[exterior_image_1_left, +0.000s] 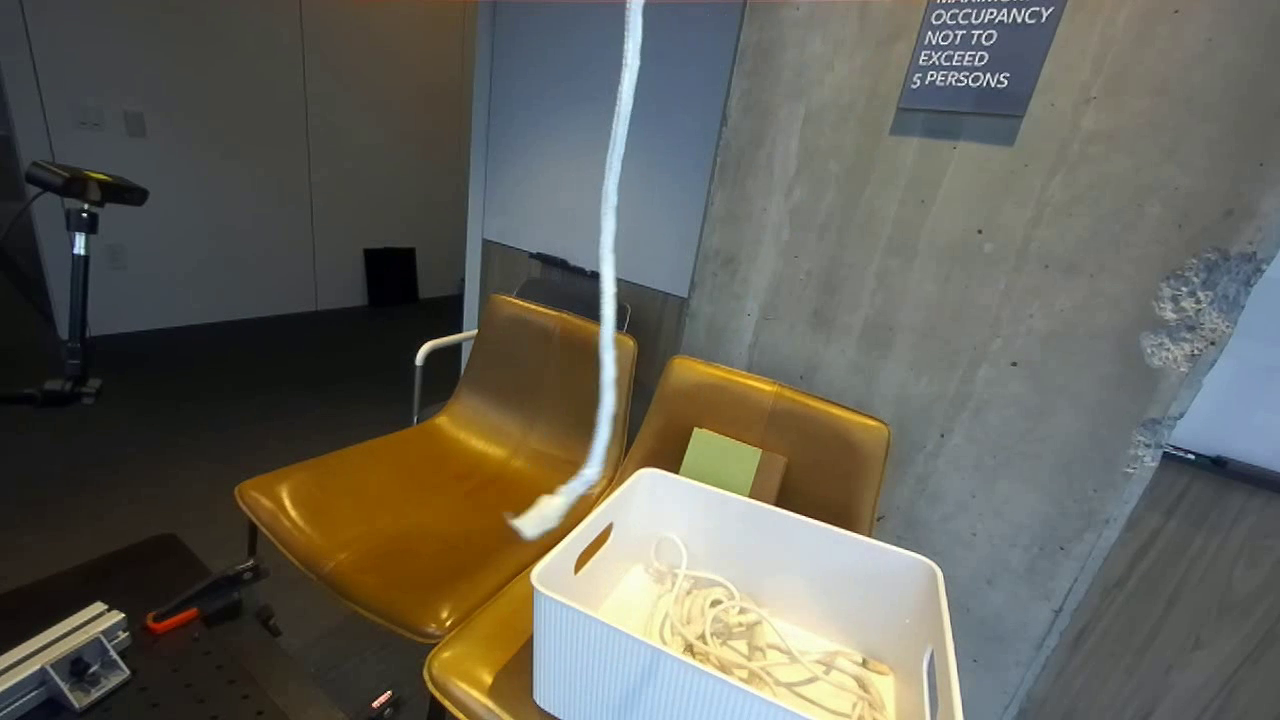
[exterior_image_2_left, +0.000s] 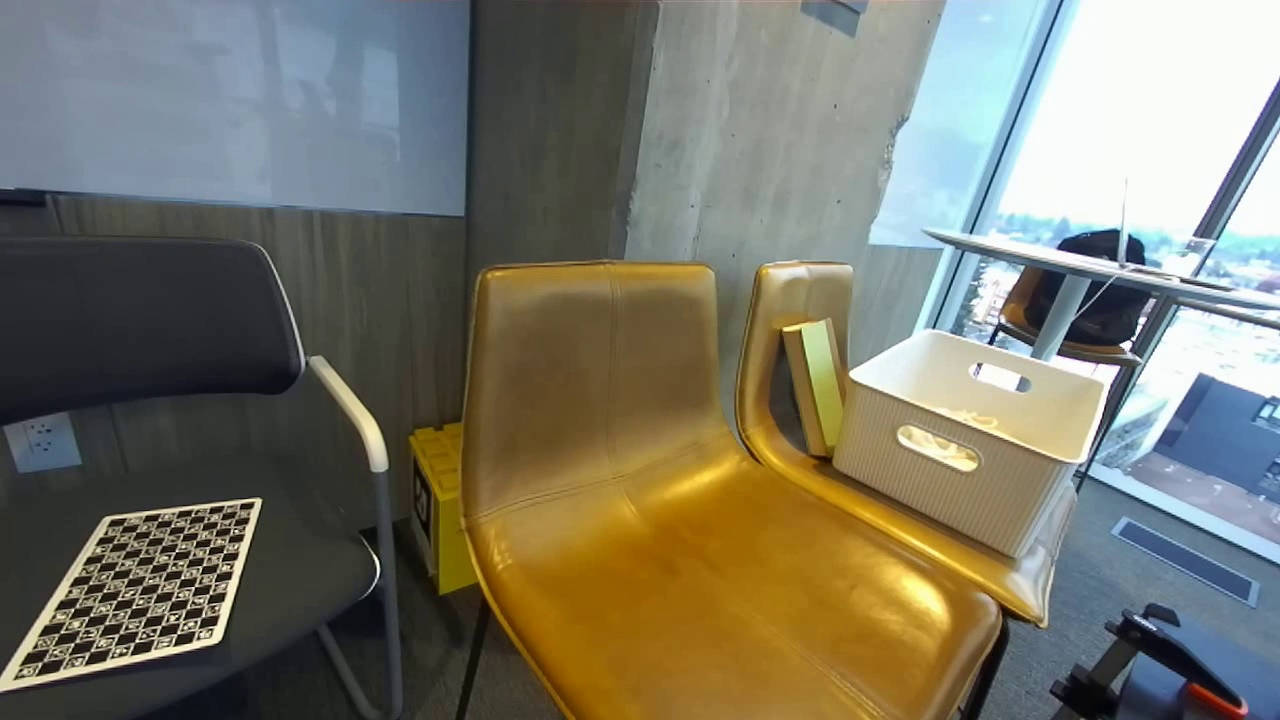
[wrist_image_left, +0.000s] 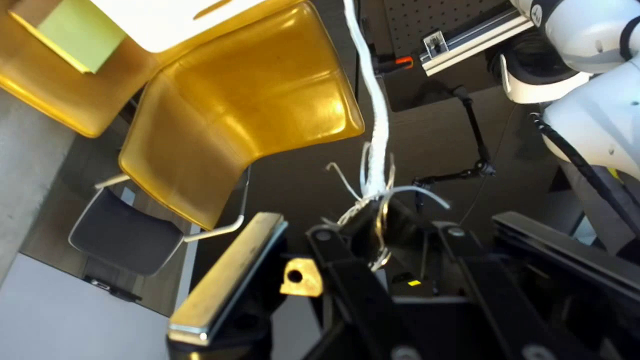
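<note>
A long white rope (exterior_image_1_left: 609, 228) hangs down in exterior view 1, its lower end (exterior_image_1_left: 542, 516) above and left of a white basket (exterior_image_1_left: 720, 528). In the wrist view my gripper is shut on the frayed upper end of the rope (wrist_image_left: 379, 132), loose strands curling out around the fingertips. Neither exterior view shows the gripper. More pale cords (exterior_image_1_left: 744, 630) lie tangled on the basket's floor. The basket, also seen in exterior view 2 (exterior_image_2_left: 948, 492), rests on a tan chair.
A second tan chair (exterior_image_1_left: 408, 480) stands empty beside the basket. A green-and-brown box (exterior_image_1_left: 722, 462) leans behind the basket. At lower left are a metal rail (exterior_image_1_left: 60, 654) and an orange-tipped clamp (exterior_image_1_left: 198, 604); a camera stand (exterior_image_1_left: 78, 288) rises behind.
</note>
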